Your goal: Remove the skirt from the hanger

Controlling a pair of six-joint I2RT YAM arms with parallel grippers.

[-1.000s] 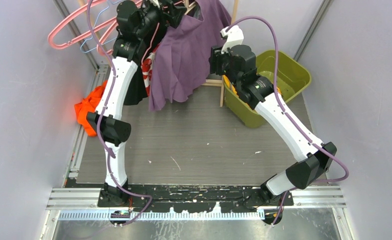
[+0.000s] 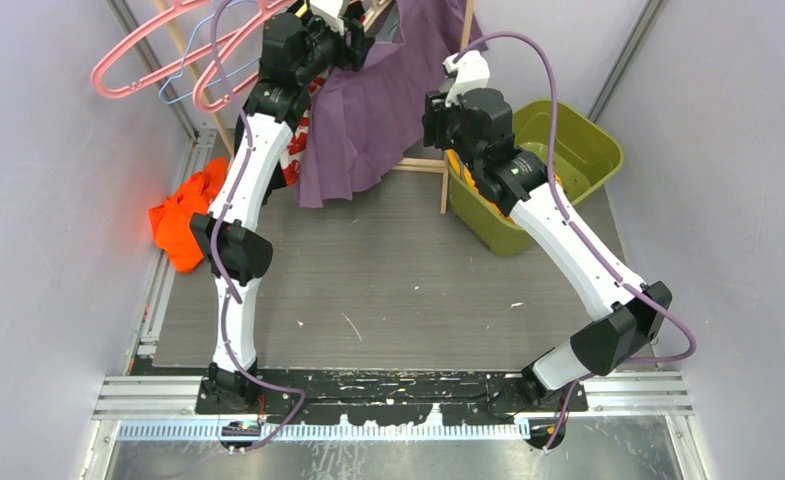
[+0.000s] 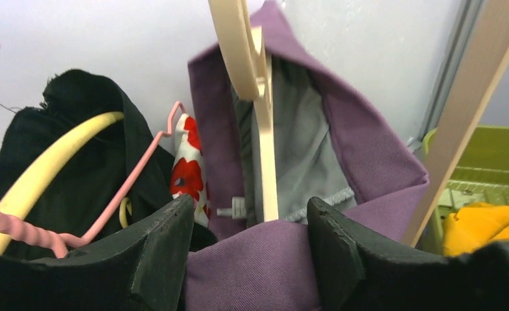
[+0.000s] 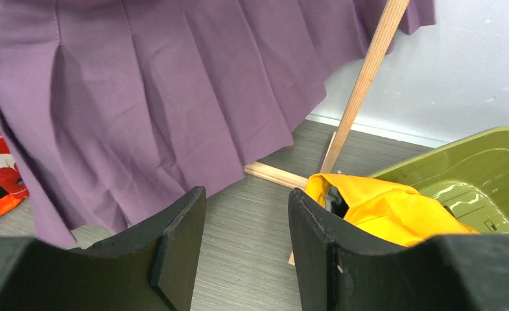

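Note:
The purple skirt [image 2: 361, 125] hangs from the wooden rack at the back. In the left wrist view its grey lining [image 3: 303, 136] faces me, and a wooden bar [image 3: 264, 155] stands in front of it. My left gripper is at the skirt's upper edge. Its fingers are apart, and a fold of purple cloth [image 3: 251, 265] lies between them; whether they press on it cannot be told. To the right of the skirt, my right gripper stands open and empty, clear of the hanging pleats [image 4: 167, 97].
Pink hangers [image 2: 128, 80] crowd the rack at left, near a black garment [image 3: 76, 155] and a red-and-white floral one [image 3: 188, 165]. A green bin [image 2: 588, 150] holding yellow cloth [image 4: 394, 210] stands at right. Orange cloth [image 2: 183, 220] lies at left. The floor's middle is clear.
My left gripper has shifted to the right along the skirt's top, and its arm now covers more of the black and floral garments. The skirt's lower hem has swayed slightly. The right arm is nearly still.

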